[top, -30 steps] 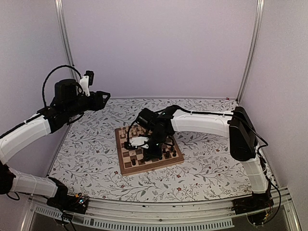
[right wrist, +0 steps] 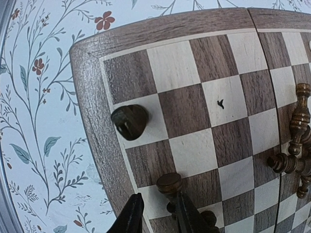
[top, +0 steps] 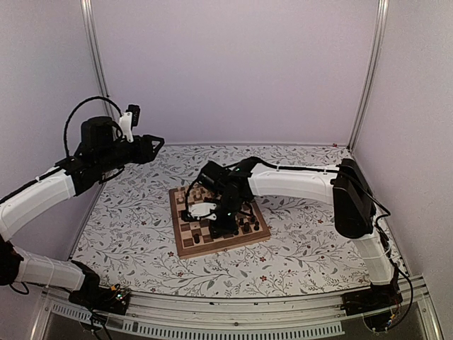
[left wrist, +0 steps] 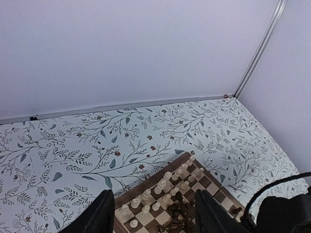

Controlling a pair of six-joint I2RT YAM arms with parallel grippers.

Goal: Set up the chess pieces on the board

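The wooden chessboard [top: 185, 244] lies mid-table. In the left wrist view, white pieces [left wrist: 161, 185] stand in rows on its far side; several dark pieces lie on their sides. In the right wrist view, a dark piece [right wrist: 129, 121] stands near the corner, and others lie toppled [right wrist: 299, 116]. My left gripper is open, raised at the left, empty. My right gripper is low over the board, part open, its fingertips beside a dark round-topped piece [right wrist: 169, 182]; whether that piece is between them is unclear. The right arm hides part of the board in the top view.
The flowered table [top: 127, 227] is clear around the board, with walls at the back and sides. The right arm reaches across from the right, and the left arm stays above the left side.
The right arm has shifted very slightly, its upper part a little left of where it was. The left arm looks practically unchanged.
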